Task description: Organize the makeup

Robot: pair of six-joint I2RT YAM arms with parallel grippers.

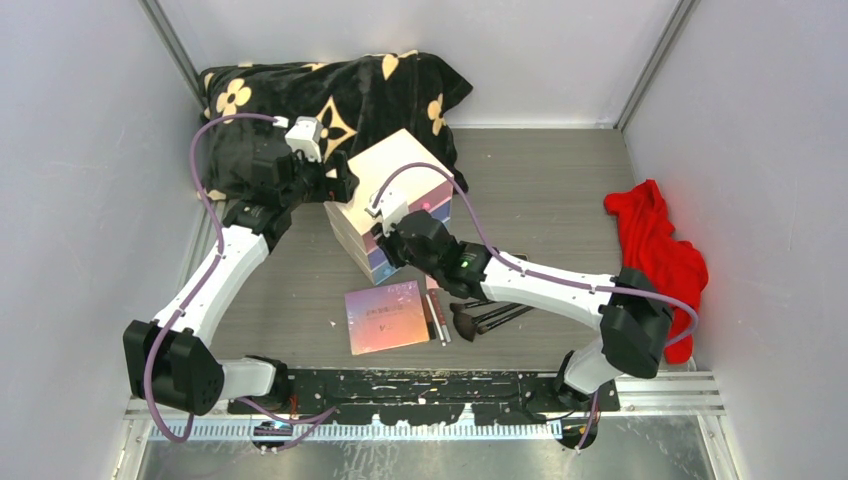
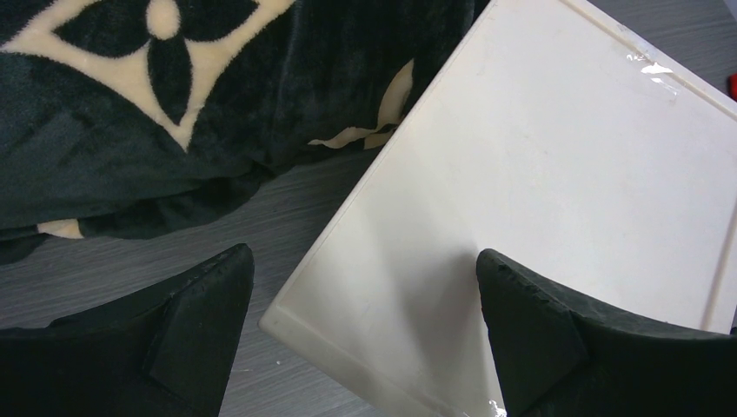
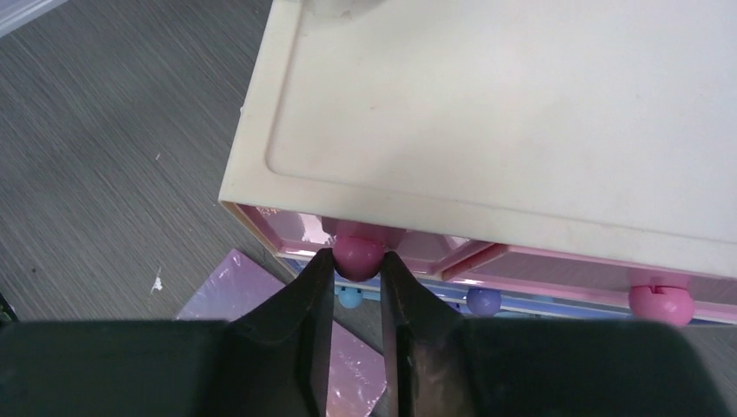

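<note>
The cream drawer box (image 1: 388,165) stands at the centre with pink and blue drawers. In the right wrist view my right gripper has its fingertips at a pink round knob (image 3: 358,254) under the lid's front edge, close together; whether they grip it is unclear. My left gripper is open above a corner of the box top (image 2: 565,156). A palette (image 1: 385,318), pencils (image 1: 438,318) and several brushes (image 1: 490,318) lie in front of the box.
A dark patterned blanket (image 1: 270,100) lies behind the box. A red cloth (image 1: 655,260) lies at the right. Walls surround the work surface; bare floor shows at the back right.
</note>
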